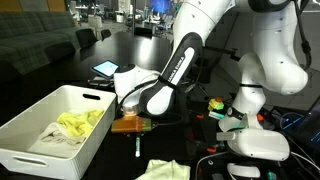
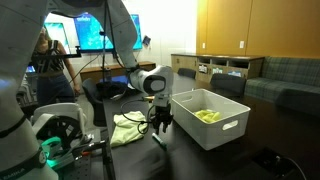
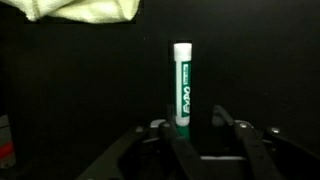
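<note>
A white marker with a green label and green end (image 3: 184, 85) runs lengthwise in the wrist view, its green end between the dark fingers. My gripper is part open, with dark gaps showing on both sides of the marker. In exterior view 1 the marker (image 1: 138, 147) shows as a thin light strip against the black table, just below the gripper (image 1: 131, 126). Exterior view 2 has the marker (image 2: 160, 140) below the gripper too. Whether it rests fully on the table cannot be told.
A white box (image 1: 48, 155) with yellow cloth (image 1: 78, 123) inside stands beside the arm. A pale yellow cloth (image 1: 165, 170) lies flat on the table on the other side. Bare black tabletop surrounds the marker in the wrist view.
</note>
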